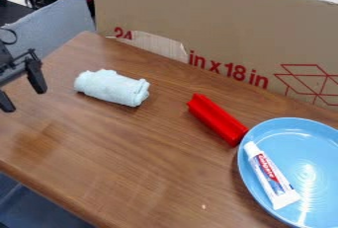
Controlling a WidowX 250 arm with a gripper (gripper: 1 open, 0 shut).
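Observation:
My black gripper (22, 88) is at the left edge of the view, its two fingers apart and nothing seen between them, left of a rolled pale blue-white cloth (113, 87). A red cylindrical object (216, 117) lies right of the cloth. A white toothpaste tube (271, 175) lies on a light blue plate (317, 173) at the right.
The wooden table (145, 168) has clear room in the middle and front. A large cardboard panel (224, 35) stands along the back. A grey surface (59, 30) borders the table at the back left.

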